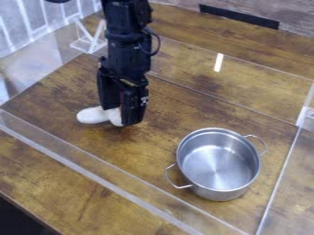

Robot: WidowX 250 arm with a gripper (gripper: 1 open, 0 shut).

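Note:
My gripper (123, 103), black, hangs low at the centre-left over a white elongated object (92, 116) lying on the wooden table. The gripper covers the right part of that object, so what lies between or behind the fingers is hidden. The fingers appear apart. A silver two-handled pot (218, 167) stands at the lower right.
Clear low plastic walls border the wooden work area (55, 165) on the left, front and right. Bare table lies between the gripper and the pot and toward the back right.

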